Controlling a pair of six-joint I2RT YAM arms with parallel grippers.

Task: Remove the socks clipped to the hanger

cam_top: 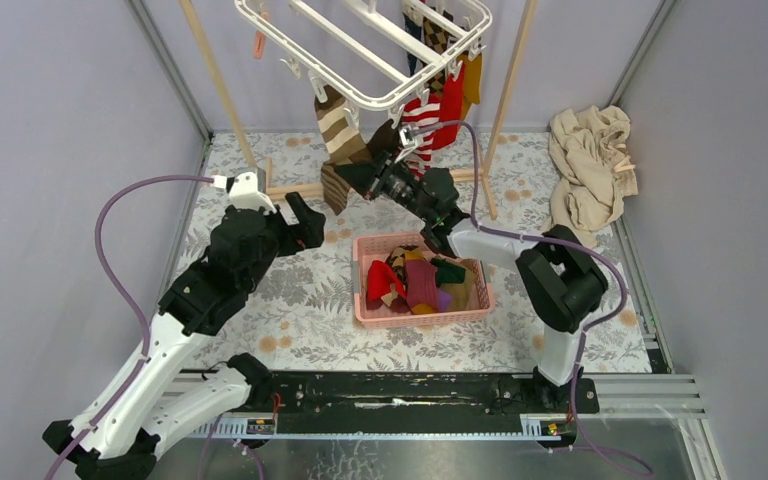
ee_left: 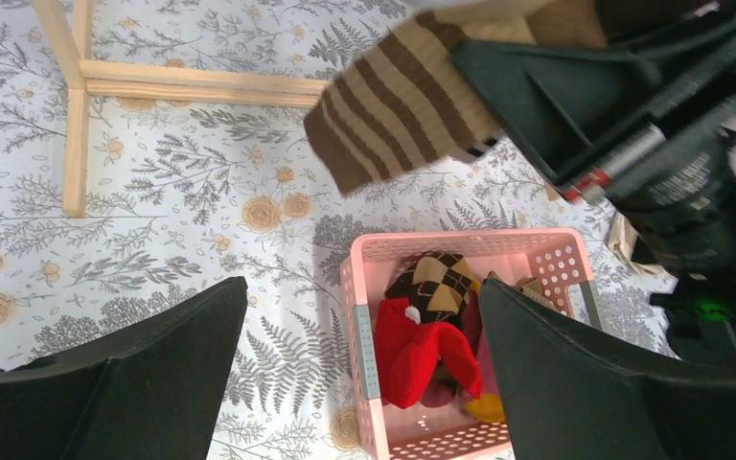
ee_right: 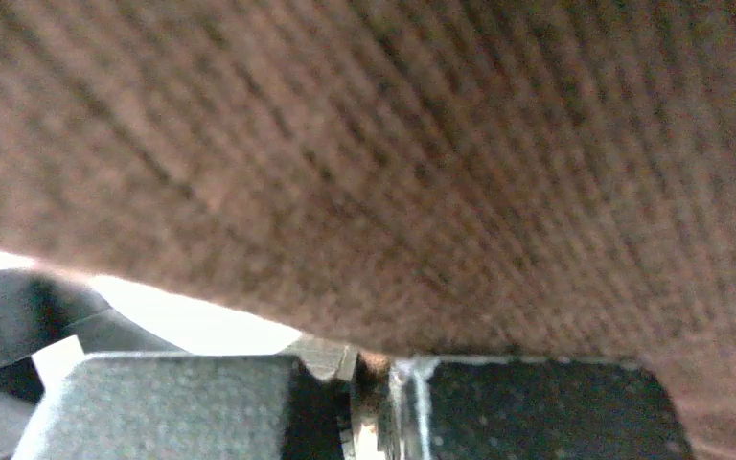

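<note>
A brown-and-cream striped sock [cam_top: 337, 125] hangs from the white hanger [cam_top: 344, 82], bent where my right gripper [cam_top: 348, 176] is shut on it. In the left wrist view the striped sock [ee_left: 398, 101] slants out from the right gripper's dark fingers [ee_left: 546, 110]. A dark brown sock [cam_top: 384, 138] hangs just behind that gripper; brown ribbed cloth [ee_right: 393, 182] fills most of the right wrist view, and a sliver of fabric shows between the fingers. My left gripper [cam_top: 306, 222] stands open and empty, lower left of the striped sock.
Red, striped, mustard and dark socks hang at the hanger's right side. Below, a pink basket [cam_top: 358, 318] holds several socks. Beige cloth [cam_top: 592, 165] lies at the right, and wooden poles [cam_top: 217, 80] flank the hanger.
</note>
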